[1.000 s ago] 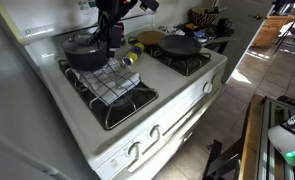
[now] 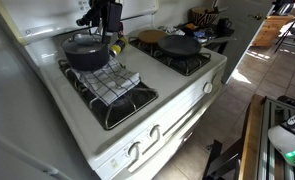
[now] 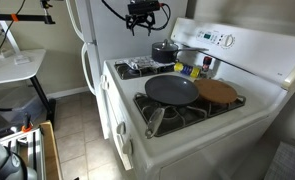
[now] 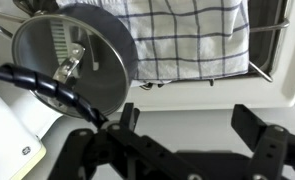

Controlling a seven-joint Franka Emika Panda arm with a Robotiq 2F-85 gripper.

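Observation:
My gripper stands open in the wrist view, with bare white surface showing between its spread fingers. In exterior view 1 the gripper's dark body hangs above the stove near the pot (image 2: 87, 54); exterior view 2 shows it raised over the far end. The dark pot with a glass lid stands at the back of the stove, and its round lid (image 4: 72, 62) fills the left of the wrist view. A white checked cloth (image 2: 111, 80) lies over the burner grate in front of the pot. In the wrist view the cloth (image 4: 187, 38) spreads across the top.
A black frying pan (image 3: 172, 91) and a brown round plate (image 3: 217, 91) sit on the other burners. Small yellow-labelled containers (image 3: 195, 73) stand behind them. The stove's white front edge (image 2: 172, 115) carries knobs and is clear.
In exterior view 1 the gripper has risen and shifted slightly left, away from the containers. The pot, cloth and pan look unmoved.

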